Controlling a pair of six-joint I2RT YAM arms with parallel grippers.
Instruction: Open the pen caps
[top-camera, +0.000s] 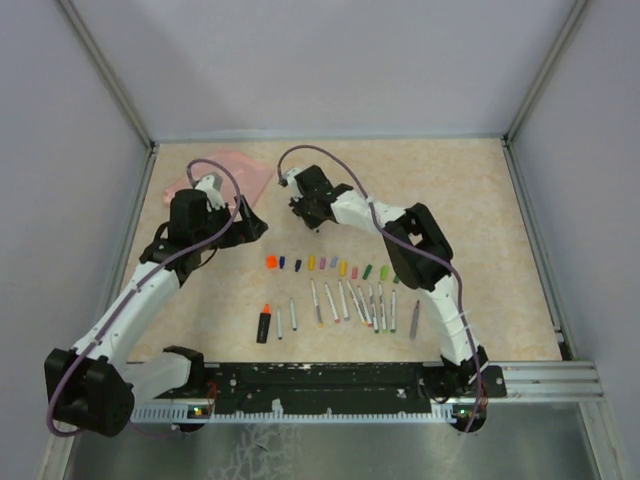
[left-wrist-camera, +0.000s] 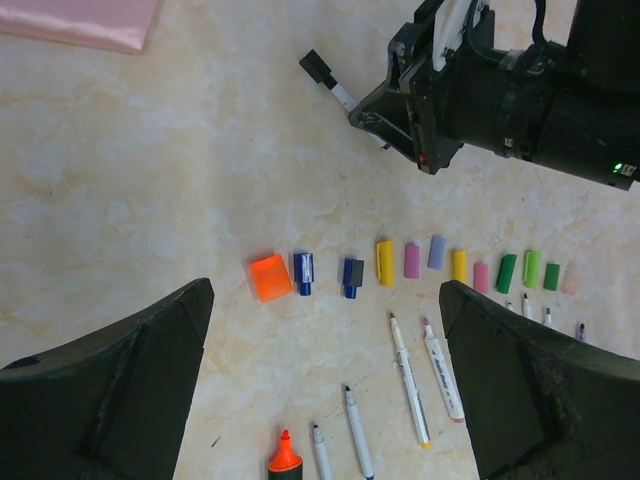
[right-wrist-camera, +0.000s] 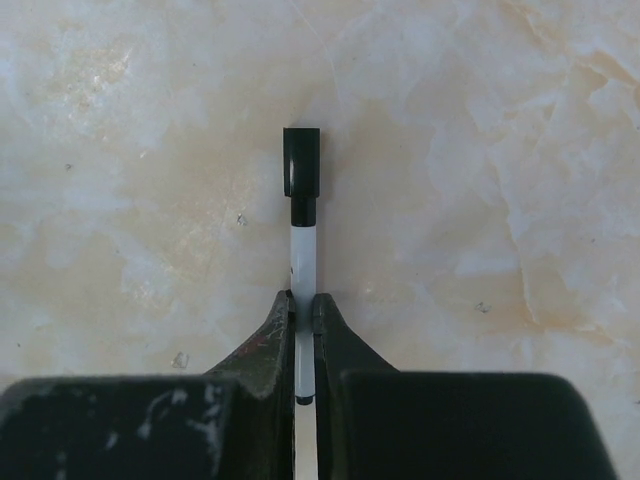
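Observation:
A white pen (right-wrist-camera: 303, 255) with a black cap (right-wrist-camera: 301, 163) lies along the middle of the right wrist view. My right gripper is shut on its white barrel, the capped end pointing away past the fingertips. In the left wrist view the same cap (left-wrist-camera: 315, 66) sticks out from the right gripper, which hides part of the barrel. My left gripper stands open over the table, its fingers wide apart and nothing between them.
A row of loose caps, among them an orange cap (left-wrist-camera: 270, 277) and a yellow cap (left-wrist-camera: 385, 262), lies across the table. Nearer the front edge are several uncapped pens (top-camera: 330, 300) and an orange-tipped marker (top-camera: 264, 324). A pink cloth (top-camera: 240, 172) lies at the back left.

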